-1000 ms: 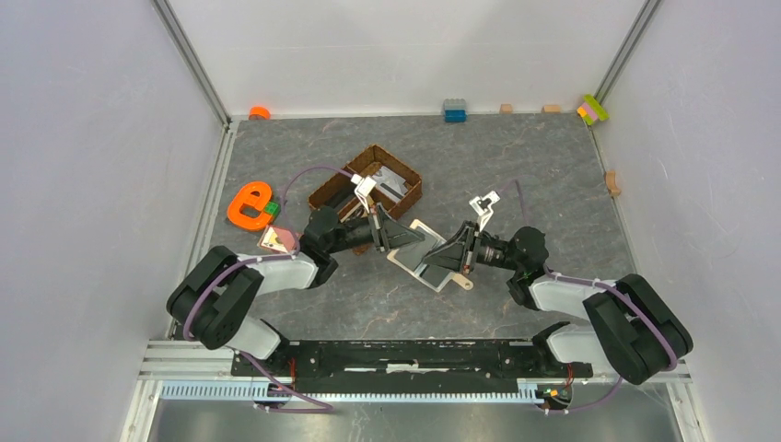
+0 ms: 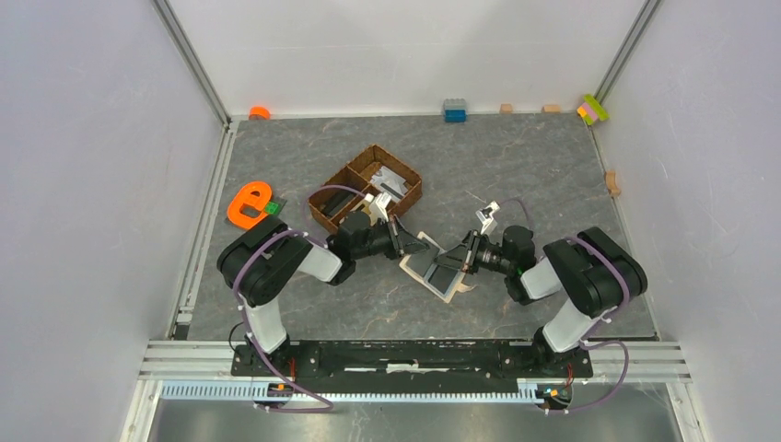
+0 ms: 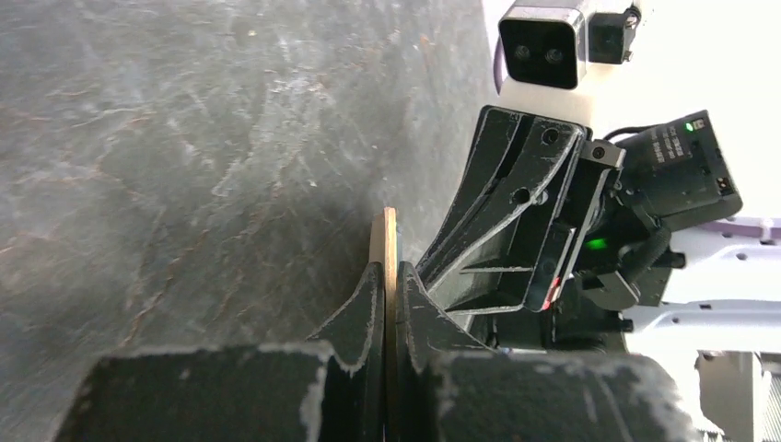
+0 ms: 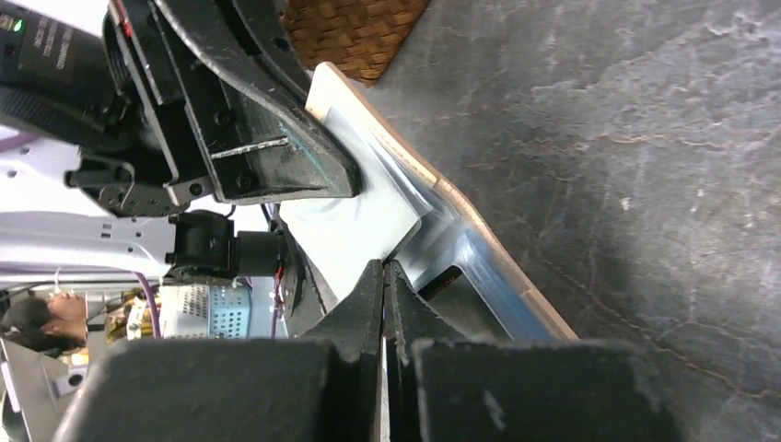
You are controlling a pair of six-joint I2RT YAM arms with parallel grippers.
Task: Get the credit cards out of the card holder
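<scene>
The card holder (image 2: pixel 447 284) lies spread open between my two arms, grey inside with a pale border. My left gripper (image 2: pixel 405 241) is shut on its upper left part; from the left wrist, the holder's thin tan edge (image 3: pixel 390 241) stands between the fingers. In the right wrist view a white card (image 4: pixel 355 216) shows beside clear pockets (image 4: pixel 493 290). My right gripper is shut, its tips at the white card's lower edge. Whether a card is pinched there cannot be told.
A divided woven basket (image 2: pixel 414 196) stands behind the left gripper, with several flat things in it. An orange ring-shaped piece (image 2: pixel 246 204) lies at the left. Blocks (image 2: pixel 454 110) line the back wall. Table is bare at the back right and front middle.
The holder and my left gripper have shifted right and slightly towards the front. Both forearms have swung inward, and the left one now covers a small pinkish box at the left.
</scene>
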